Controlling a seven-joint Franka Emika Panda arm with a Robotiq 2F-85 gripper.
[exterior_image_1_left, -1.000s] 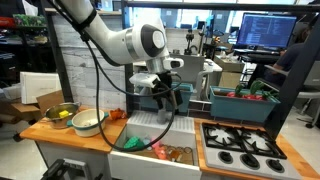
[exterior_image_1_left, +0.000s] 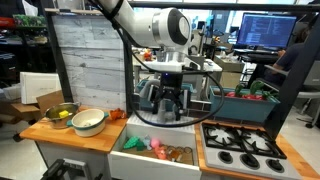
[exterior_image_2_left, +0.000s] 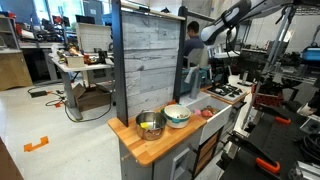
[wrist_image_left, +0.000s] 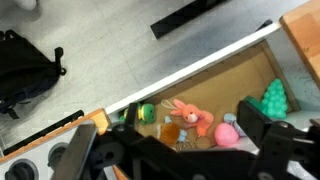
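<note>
My gripper is open over the pulled-out drawer (exterior_image_1_left: 126, 145), with nothing held between its fingers. Inside that drawer, the wrist view shows an orange toy (wrist_image_left: 192, 117), a pink toy (wrist_image_left: 226, 134), a green tree-shaped piece (wrist_image_left: 275, 98) and a small green item (wrist_image_left: 145, 113). The toys lie on the drawer's bottom, below the fingers. Part of the drawer is hidden behind my gripper's body. In the first exterior view, the gripper hangs clear above the drawer.
Left of the drawer, a white-green pot (exterior_image_1_left: 89, 122) and a metal bowl (exterior_image_1_left: 62, 112) stand on the wooden counter (exterior_image_1_left: 85, 140). A black-and-steel stove (exterior_image_1_left: 243, 145) lies to the right. Behind it sits a teal rack (exterior_image_1_left: 240, 108) holding red and green items. A person sits in the background.
The arm has swung to the right and turned its gripper, and its loose cable loop has shifted right too. The drawer and its toys look unmoved.
</note>
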